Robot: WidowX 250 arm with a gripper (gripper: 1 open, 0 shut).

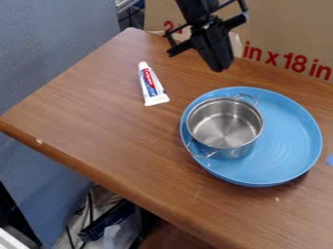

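A black robot gripper [208, 47] hangs at the top centre of the camera view, in front of the cardboard, above and behind a blue plate [285, 151]. Whether its fingers are open or shut is hard to tell. A steel pot [224, 126] with wire handles sits on the left part of the plate. A white toothpaste tube [152, 84] with red and blue print lies on the wooden table, left of the plate and below the gripper.
The wooden table [92, 117] has free room at its left and front. Its left edge borders a grey-blue surface, with cables and clutter below. A printed cardboard panel [293, 39] stands along the back.
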